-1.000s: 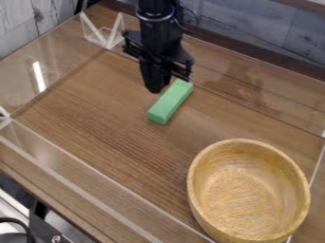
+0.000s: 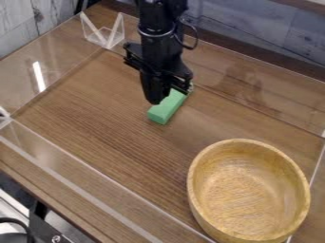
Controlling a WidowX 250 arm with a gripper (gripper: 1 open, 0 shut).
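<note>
A black robot arm reaches down from the top of the camera view, its gripper [image 2: 155, 93] hanging just above and left of a green block [image 2: 166, 108] on the wooden table. The gripper partly covers the upper end of the block. It looks shut, with nothing visible between its fingers, though the dark tips are hard to make out.
A large yellow bowl [image 2: 249, 199] fills the lower right of the table. Clear plastic pieces sit at the upper left and left edge. The middle and left of the table are otherwise free.
The gripper has moved slightly down toward the green block, now covering more of its upper end. The block and bowl stay where they were.
</note>
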